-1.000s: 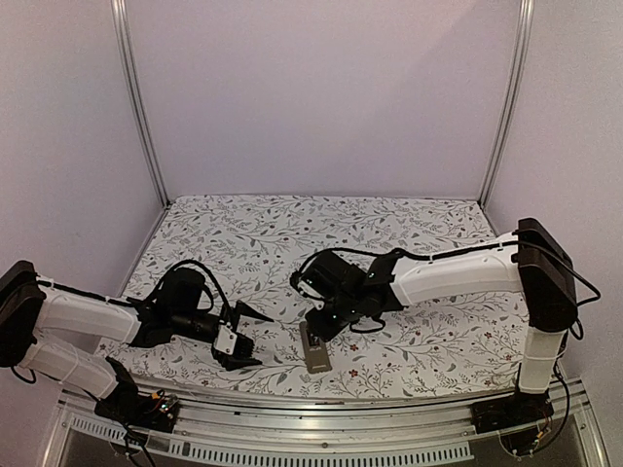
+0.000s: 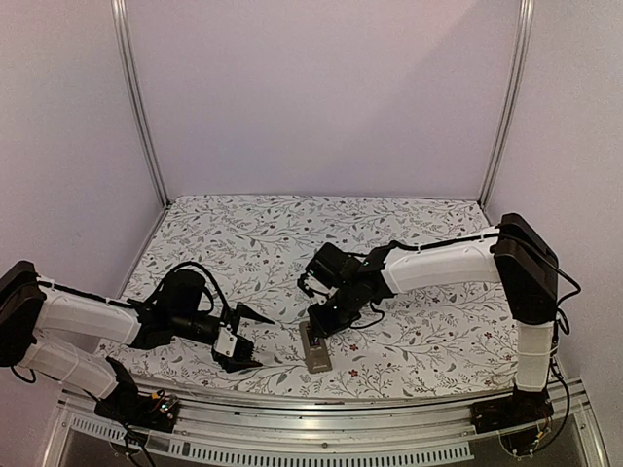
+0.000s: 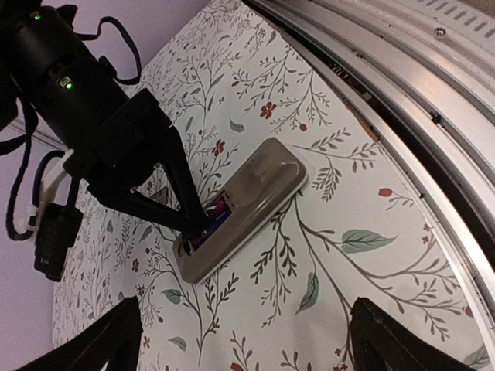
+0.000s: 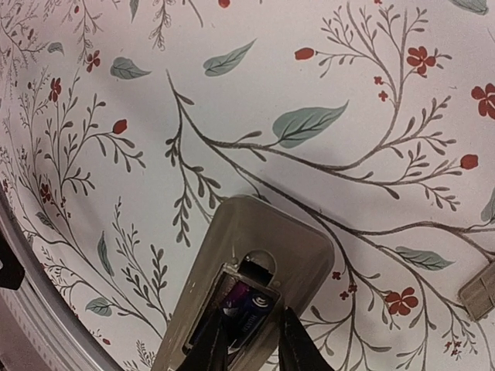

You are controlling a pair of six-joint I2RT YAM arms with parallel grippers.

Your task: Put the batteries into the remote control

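Note:
The grey-brown remote control (image 2: 317,358) lies back up on the patterned table, its battery compartment uncovered. In the right wrist view, dark purple batteries (image 4: 251,311) lie in that compartment, partly hidden by a finger. My right gripper is at the compartment, its fingertips slightly apart over the batteries; contact cannot be made out. From the left wrist view, the right fingers (image 3: 184,189) reach down to the compartment beside the purple battery (image 3: 218,210). My left gripper (image 2: 265,342) stands wide open to the left of the remote, nothing between its fingers.
A small flat brown piece (image 4: 479,292), perhaps the battery cover, lies on the table apart from the remote. A metal rail (image 2: 321,428) runs along the front edge. Much of the table's back half is clear.
My right gripper has now come down over the remote. The left arm and the remote have stayed put.

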